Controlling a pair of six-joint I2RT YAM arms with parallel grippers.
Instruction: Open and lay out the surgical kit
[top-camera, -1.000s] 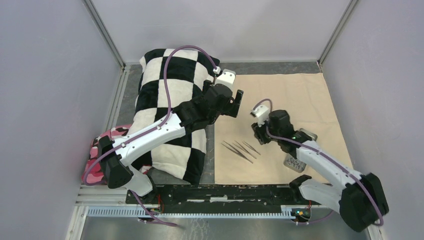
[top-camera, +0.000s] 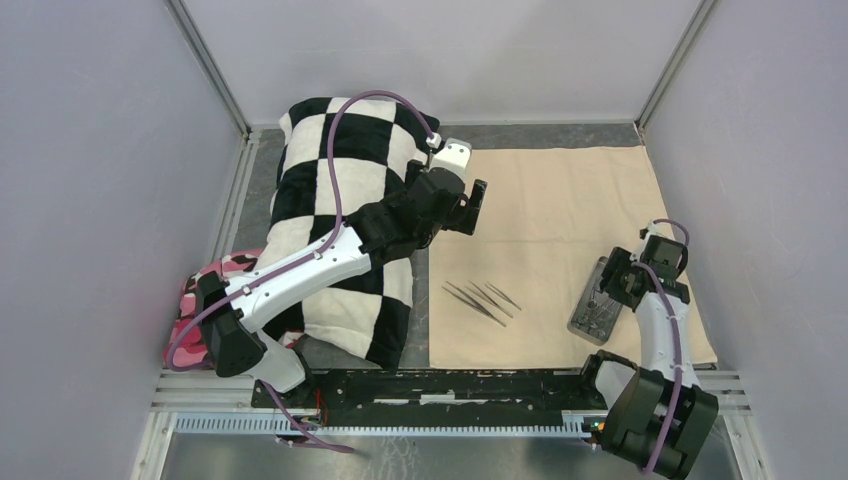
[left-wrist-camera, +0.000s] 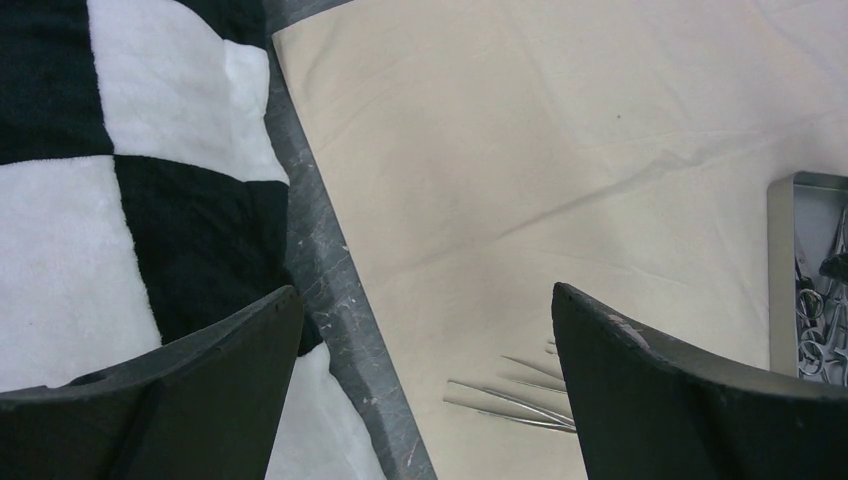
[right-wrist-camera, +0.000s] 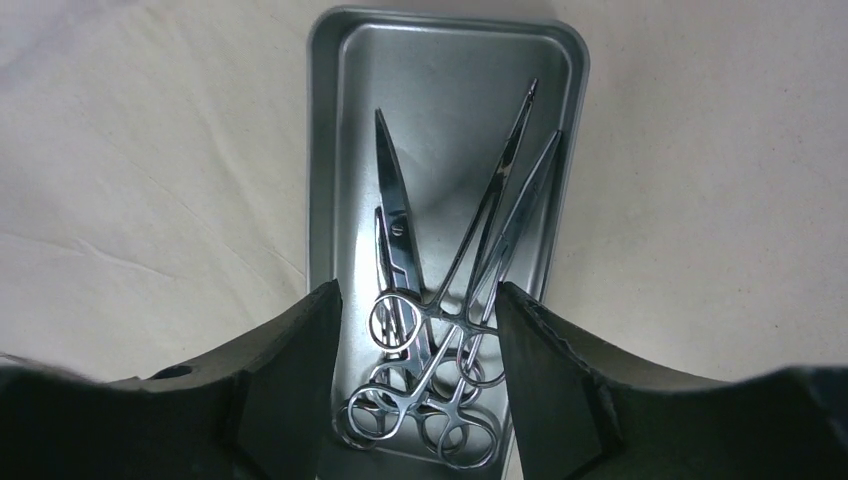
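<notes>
A metal tray lies on the beige cloth at the right, holding scissors and several ring-handled clamps. My right gripper is over it, open, its fingers framing the ring handles in the right wrist view. Several tweezers lie loose on the cloth left of the tray. My left gripper hangs open above the cloth's left side, with nothing between its fingers.
A black-and-white checkered fabric lies at the left, with a pink patterned fabric beside it. The back and middle of the beige cloth are clear. Walls stand close on both sides.
My right arm has swung rightward from above the tweezers to over the tray. The left arm has stayed put.
</notes>
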